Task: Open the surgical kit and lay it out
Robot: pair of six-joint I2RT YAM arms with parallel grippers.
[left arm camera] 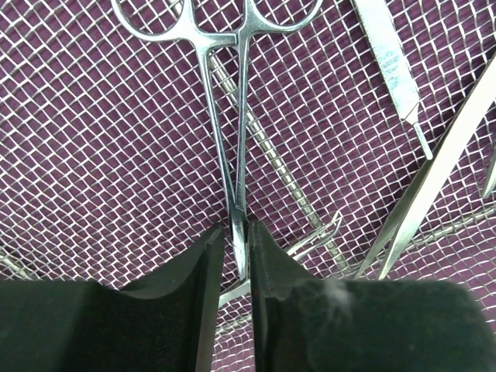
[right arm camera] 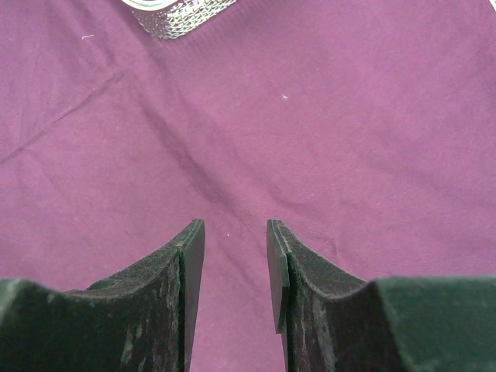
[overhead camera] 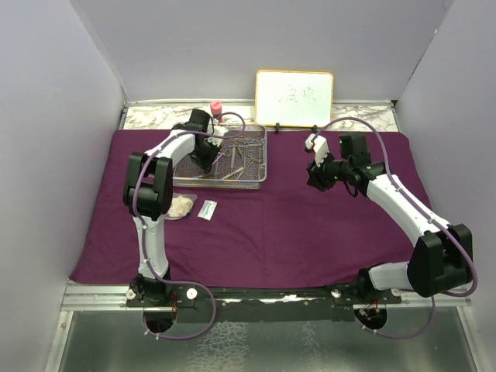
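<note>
In the mesh instrument tray (overhead camera: 249, 183) at back left, my left gripper (overhead camera: 206, 167) is down over the instruments. In the left wrist view its fingertips (left arm camera: 238, 236) sit at the tip of a ringed clamp (left arm camera: 238, 101), narrowly apart around it; whether they grip it I cannot tell. A scalpel handle (left arm camera: 387, 58), tweezers (left arm camera: 446, 159) and another instrument beneath the tip lie nearby. My right gripper hangs open over bare purple cloth, empty, right of the tray.
A bag of gauze (overhead camera: 180, 207) and a white packet (overhead camera: 207, 209) lie below the tray. A pink bottle (overhead camera: 215, 111) and a whiteboard (overhead camera: 293, 97) stand at the back. The middle and right of the cloth are clear.
</note>
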